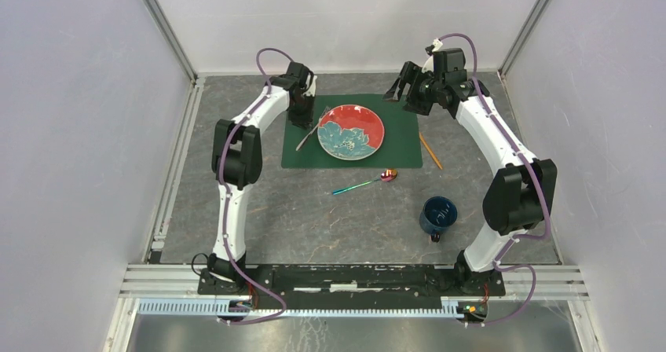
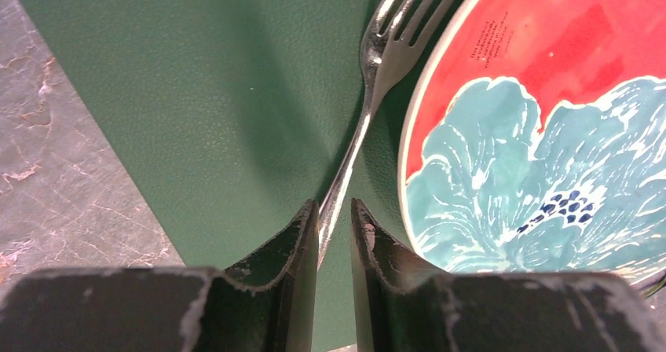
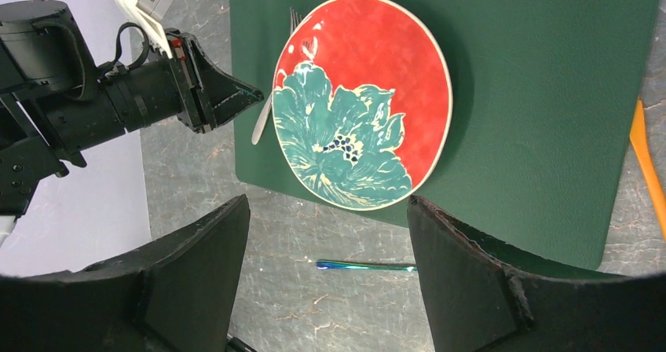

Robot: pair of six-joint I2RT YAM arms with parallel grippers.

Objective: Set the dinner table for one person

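Note:
On the green placemat (image 1: pixel 404 152) lies a red plate with a teal flower (image 1: pixel 351 132). A silver fork (image 2: pixel 351 159) rests slantwise on the mat along the plate's left side, its tines close to the rim. My left gripper (image 1: pixel 301 122) hangs above the mat, left of the plate; in the left wrist view its fingers stand a little apart, with the fork's handle below them, partly hidden by the left finger. Beyond the plate's right side, my right gripper (image 1: pixel 403 100) is wide open and empty over the mat's back right.
A spoon with a green-blue handle (image 1: pixel 357 186) lies in front of the mat. An orange utensil (image 1: pixel 430 152) lies off its right edge. Toward the front right stands a dark blue mug (image 1: pixel 438 213). The table's front left is clear.

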